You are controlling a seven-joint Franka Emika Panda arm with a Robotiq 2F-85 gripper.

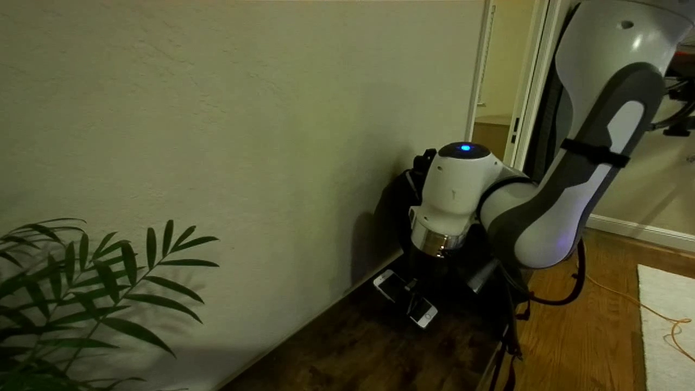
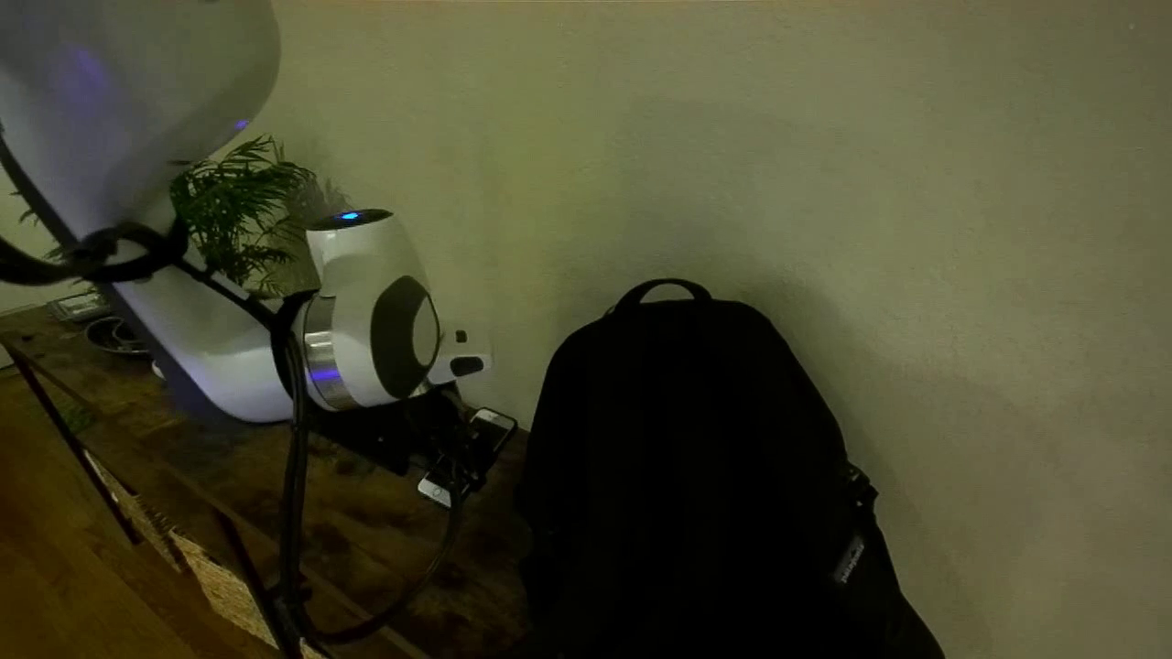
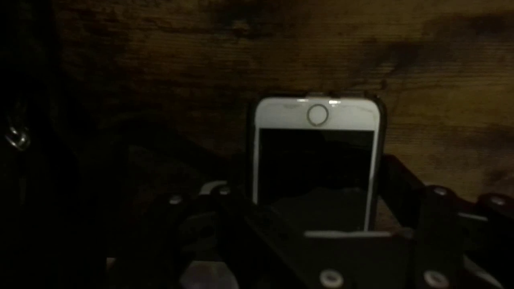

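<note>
A white-fronted phone (image 3: 318,159) in a dark case, its round button at the top and its screen black, fills the middle of the wrist view. My gripper has a dark finger against each long edge and looks shut on the phone. Seen from exterior view 1, the phone (image 1: 427,313) sticks out on both sides of my gripper (image 1: 410,294), low over the dark wooden tabletop (image 1: 352,345). Exterior view 2 also has the phone (image 2: 496,423) across the fingers. Whether it touches the wood is not clear.
A large black backpack (image 2: 681,472) stands against the wall, close beside the arm. A leafy plant (image 1: 111,287) stands at the table's other end. Between plant and gripper the tabletop is bare. A black cable (image 2: 294,472) hangs from the arm.
</note>
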